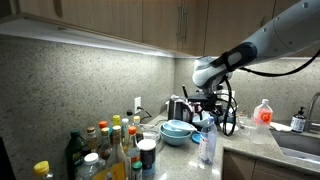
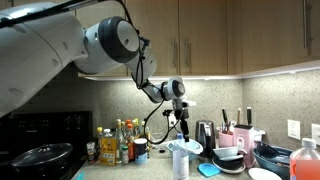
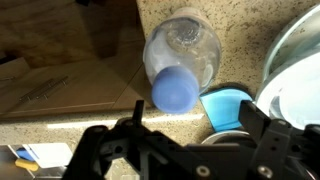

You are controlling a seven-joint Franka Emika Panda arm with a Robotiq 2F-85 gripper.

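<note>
A clear plastic bottle with a blue cap stands upright near the counter's edge. From above, the wrist view shows its blue cap and rounded shoulders. My gripper is open above the bottle, its fingers spread wide to either side of the cap in that view, with nothing held. The exterior view from the side puts the gripper just over the bottle's top; whether the fingertips reach down beside the cap is hard to tell.
Light blue bowls sit close beside the bottle, with a blue item on the counter between. Several sauce bottles and a dark-labelled jar crowd the wall side. A sink lies at the far right.
</note>
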